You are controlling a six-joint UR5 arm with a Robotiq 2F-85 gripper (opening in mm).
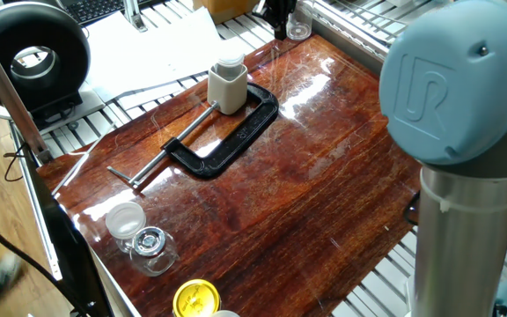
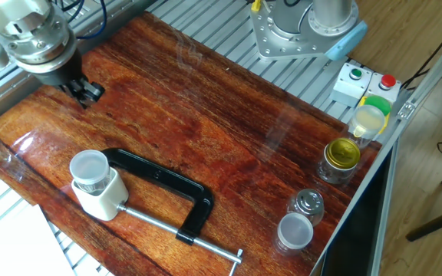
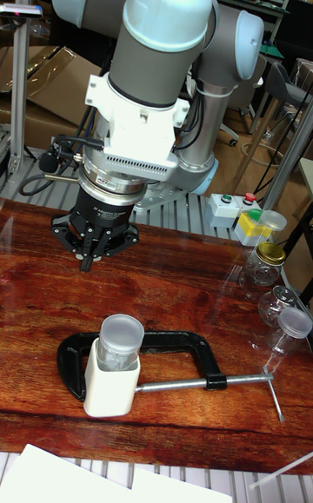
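Observation:
My gripper (image 3: 88, 261) hangs above the wooden table, pointing down, behind the white holder and clear of every object. The second exterior view puts the gripper (image 2: 90, 93) over the upper left of the table; whether its fingers are parted cannot be made out. A cream-white holder (image 2: 103, 201) stands at the table edge with a frosted-lidded clear jar (image 2: 90, 167) upright in it. Against this holder lies a black C-clamp (image 2: 163, 178) with a long metal screw. Opposite, near the other short edge, are a silver-lidded jar (image 2: 309, 202), a frosted-lidded jar (image 2: 294, 232) and a gold-lidded jar (image 2: 341, 154).
Another frosted-lidded jar (image 2: 367, 121) is at the corner by the green and red buttons (image 2: 365, 79). A clear glass (image 1: 298, 25) sits near the gripper's side. Paper sheets (image 1: 152, 53) lie beyond the edge. The middle of the wooden table (image 2: 229, 126) is bare.

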